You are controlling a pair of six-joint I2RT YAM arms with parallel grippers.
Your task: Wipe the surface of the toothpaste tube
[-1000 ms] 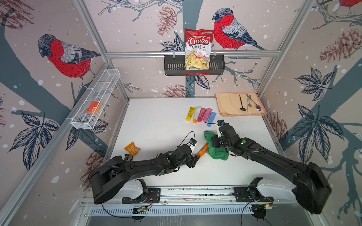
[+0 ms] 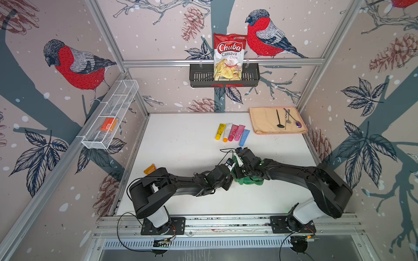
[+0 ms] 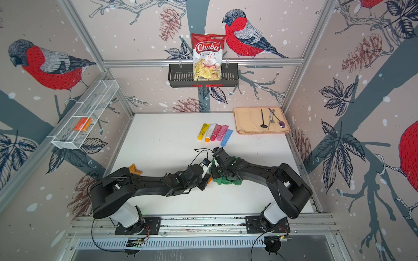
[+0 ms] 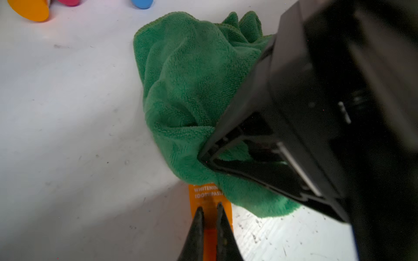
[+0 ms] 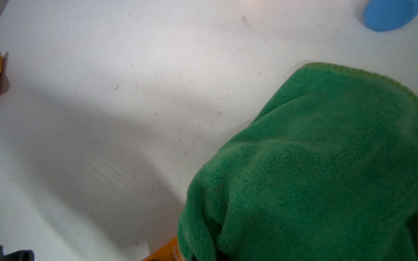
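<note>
In the left wrist view, my left gripper is shut on an orange toothpaste tube [image 4: 204,194]; the tube's upper end runs under a bunched green cloth [image 4: 178,78]. My right gripper presses into the cloth directly above the tube, its tips apparently shut on the fabric. In the right wrist view the cloth [image 5: 300,174] fills the lower right, with a sliver of orange tube [image 5: 165,250] showing at its edge. Both grippers meet at the middle of the white table in the top views.
A row of coloured tubes [image 2: 230,132] lies behind the arms. A folded tan mat [image 2: 264,119] with utensils is at back right. An orange item [image 3: 134,169] sits at the left. The back-left table surface is clear.
Both arms have moved toward each other at the centre, my left one rightward and my right one leftward, bringing the cloth over the tube.
</note>
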